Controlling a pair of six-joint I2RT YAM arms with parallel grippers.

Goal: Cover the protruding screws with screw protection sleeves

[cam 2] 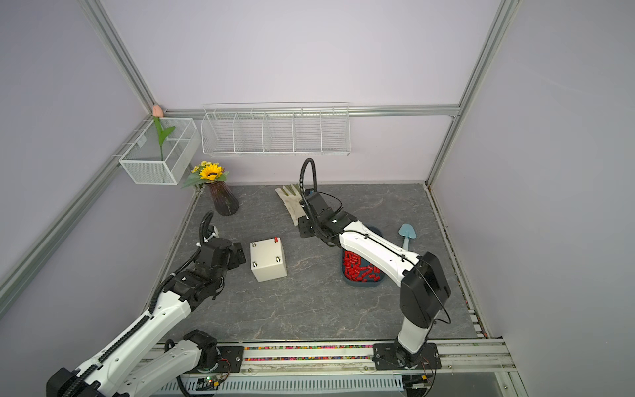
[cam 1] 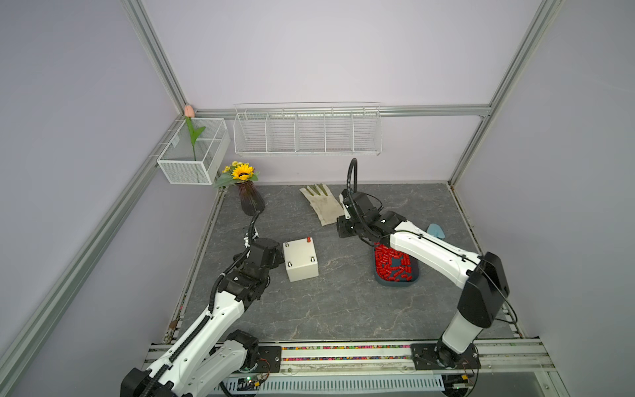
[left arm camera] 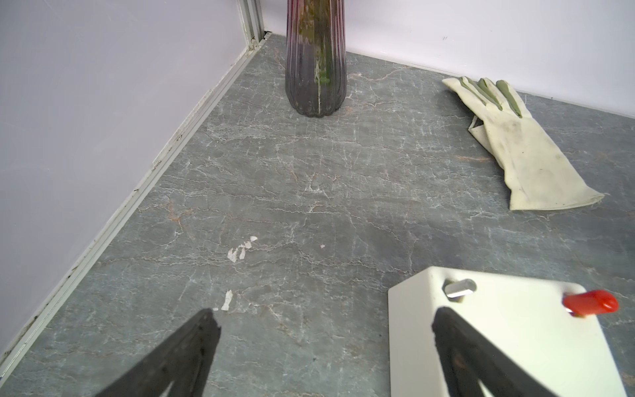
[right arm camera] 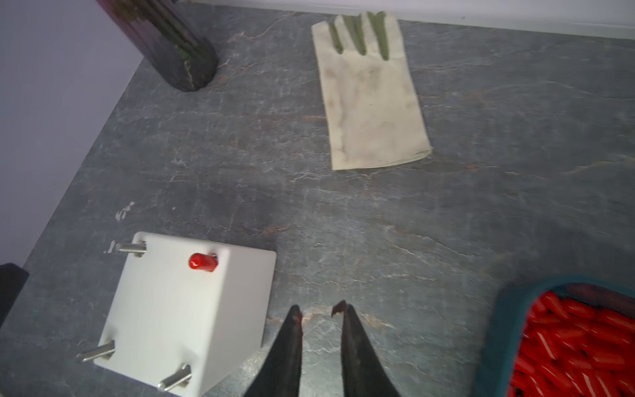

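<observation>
A white block [right arm camera: 162, 301] carries bare metal screws, seen in the right wrist view at its far left [right arm camera: 132, 248], near left [right arm camera: 96, 352] and near right [right arm camera: 175, 378] corners. Over the far right screw sits a red sleeve [right arm camera: 203, 262]. My right gripper hangs right of the block, its fingers a small gap apart and empty. Just left of the block, my left gripper is wide open with nothing between its fingers; its right finger overlaps the block in the left wrist view. Many loose red sleeves [right arm camera: 575, 344] fill a dark blue tray [right arm camera: 509, 330].
A cream glove [right arm camera: 373, 99] lies behind the block, and a vase [left arm camera: 316, 66] stands at the back left. At the right is a light blue shovel [cam 2: 406, 231]. The right forearm passes over the tray's back. The front of the table is clear.
</observation>
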